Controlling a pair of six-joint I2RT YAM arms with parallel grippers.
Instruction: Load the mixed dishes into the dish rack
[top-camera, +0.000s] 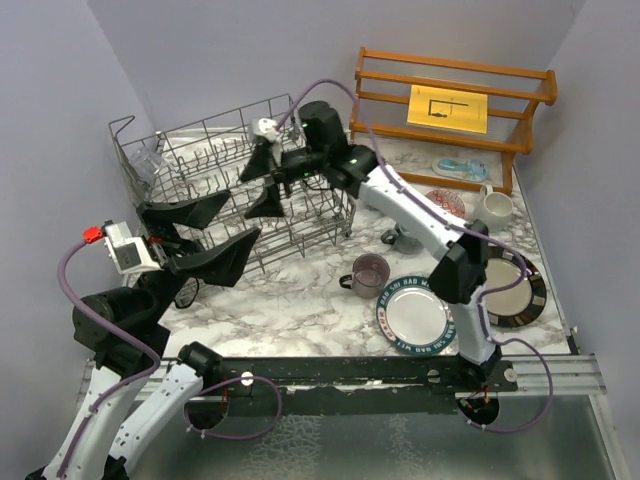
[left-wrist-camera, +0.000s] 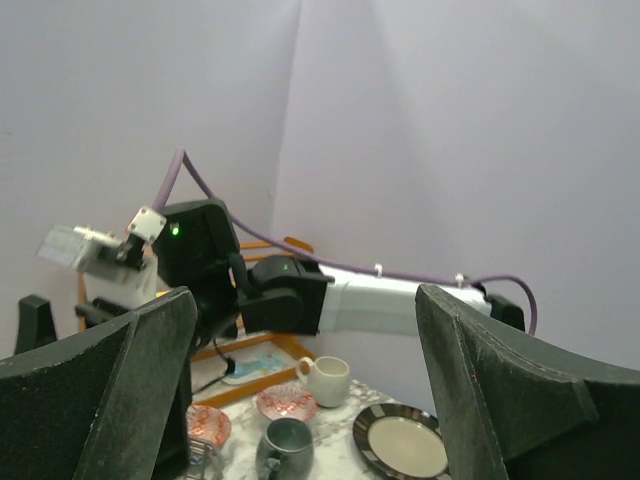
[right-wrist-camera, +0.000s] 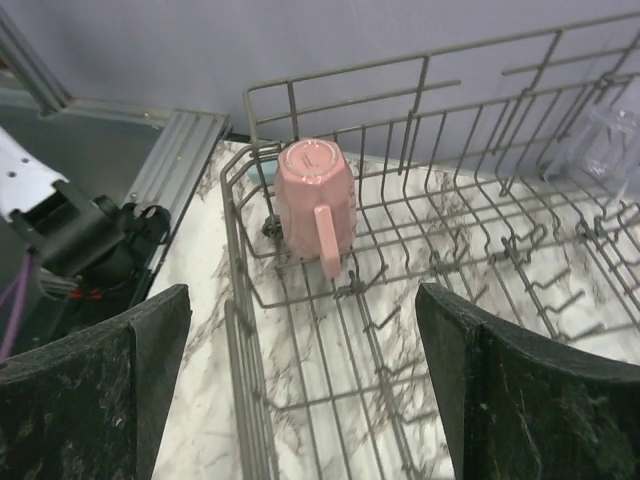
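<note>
The wire dish rack (top-camera: 300, 235) stands at the left of the counter. Inside it, at one corner, a pink mug (right-wrist-camera: 318, 205) rests upside down, and a clear glass (top-camera: 148, 165) leans near its far left side. My left gripper (top-camera: 228, 232) is open over the rack's front left part, nothing between its fingers. Open and empty too, my right gripper (top-camera: 258, 185) hangs above the rack's middle. Right of the rack are a mauve mug (top-camera: 370, 274), a white plate with a teal rim (top-camera: 416, 316), a dark-rimmed plate (top-camera: 507, 290), a green mug (left-wrist-camera: 287, 448), patterned red bowls (left-wrist-camera: 286, 402) and a cream mug (top-camera: 494, 208).
A wooden rack (top-camera: 450, 70) with a yellow sheet (top-camera: 448, 108) stands at the back right. Grey walls close in both sides. My right arm (top-camera: 420, 210) crosses above the dishes, hiding some of them. Bare marble (top-camera: 290, 310) lies in front of the dish rack.
</note>
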